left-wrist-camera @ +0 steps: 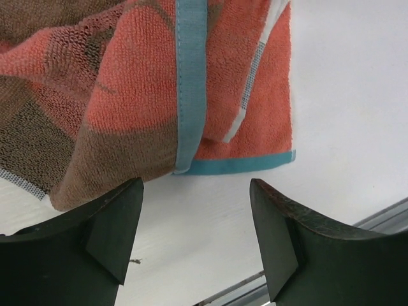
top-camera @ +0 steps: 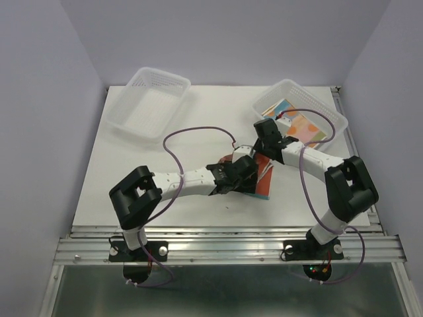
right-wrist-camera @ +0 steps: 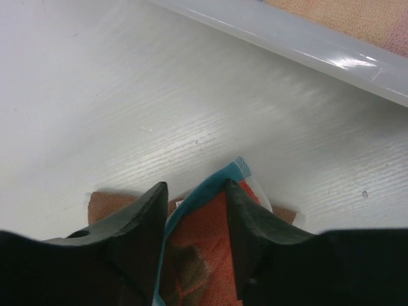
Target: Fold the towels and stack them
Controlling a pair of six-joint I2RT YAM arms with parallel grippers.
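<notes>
A crumpled red and brown towel (top-camera: 263,185) with blue and white edge stripes lies at the table's middle right. My left gripper stands open over its lower edge, with a blue band running up between the fingers in the left wrist view. My right gripper is at the towel's far corner, fingers apart on either side of a blue-trimmed flap (right-wrist-camera: 217,181); whether they touch it I cannot tell. In the top view both grippers hide much of the towel.
A white basket (top-camera: 336,121) holding folded coloured towels (top-camera: 310,131) stands at the back right, close beyond my right gripper. An empty white basket (top-camera: 149,102) is at the back left. The table's left part is clear.
</notes>
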